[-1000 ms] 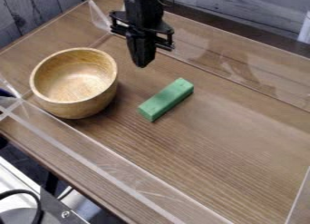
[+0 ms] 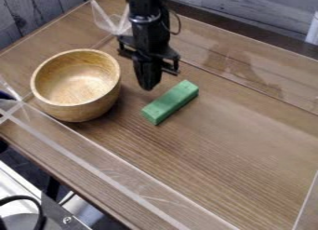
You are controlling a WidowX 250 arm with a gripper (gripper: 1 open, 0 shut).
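Note:
My black gripper (image 2: 148, 80) hangs over the table between a wooden bowl and a green block, its fingertips pointing down with nothing visible between them; it looks shut. The pale wooden bowl (image 2: 76, 81) sits to its left. The green block (image 2: 170, 101) lies diagonally on the table, just below and to the right of the gripper, apart from it.
The brown wooden table (image 2: 236, 159) is clear to the right and in front. A dark cable (image 2: 32, 204) loops at the lower left beyond the table's edge. Grey plank walls stand behind.
The gripper has moved downward in the view, toward the front, coming nearer the green block and the bowl. The bowl and block have not moved.

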